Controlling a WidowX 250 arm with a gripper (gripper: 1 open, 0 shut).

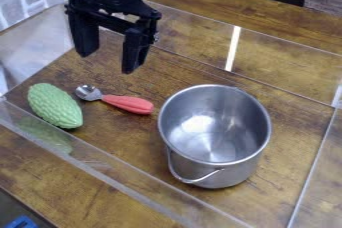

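My gripper [110,52] hangs at the upper left, black, with its two fingers spread open and nothing between them. Below it on the wooden surface lies a spoon [123,103] with a red handle, its metal end to the left. A green, bumpy vegetable-like object [54,106] lies at the left. A steel pot [214,142] with a wire handle stands empty at the lower right.
Clear panels edge the wooden tray floor [274,47] at the left, front and right. The back right of the wood is free, apart from a white strip.
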